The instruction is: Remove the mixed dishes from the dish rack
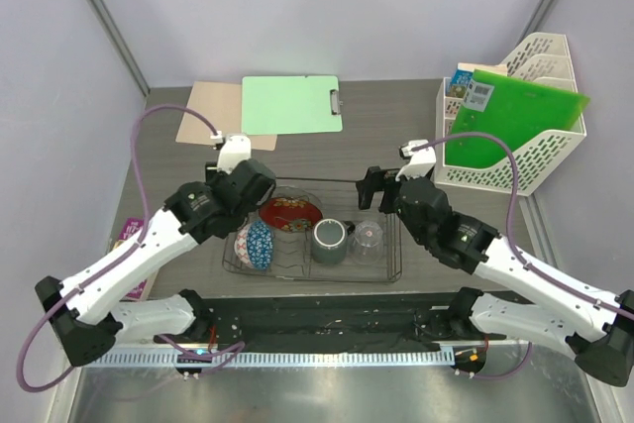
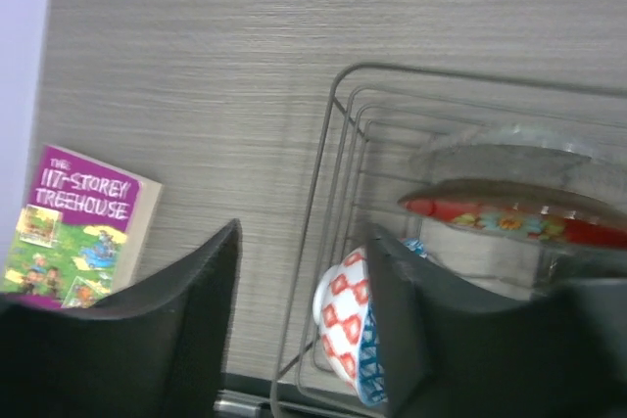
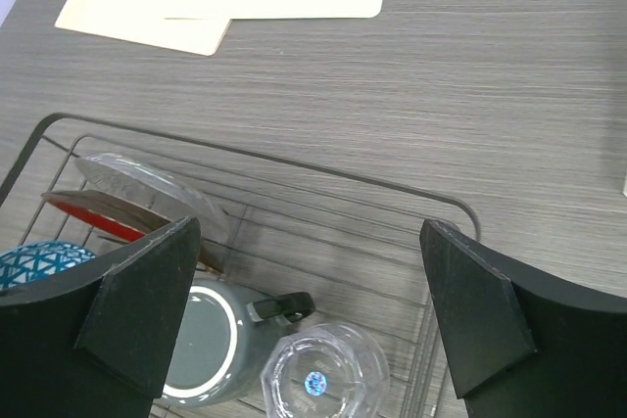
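Observation:
A wire dish rack [image 1: 359,280] holds the dishes. At its left is a patterned bowl, blue inside and with red diamonds outside. Behind it a red flowered plate [image 1: 288,214] leans by a clear dish [image 2: 509,159]. A grey-green mug [image 1: 329,242] lies with its base up near the middle, and a clear glass [image 1: 368,238] stands to its right. My left gripper is part open above the rack's left side, nothing held. Over the rack's right back, my right gripper stands wide open and empty, above mug and glass.
A white file basket [image 1: 485,178] with a green folder stands at the back right. A green clipboard [image 1: 291,104] and a tan board [image 1: 213,114] lie at the back. A treehouse book [image 2: 78,227] lies left of the rack.

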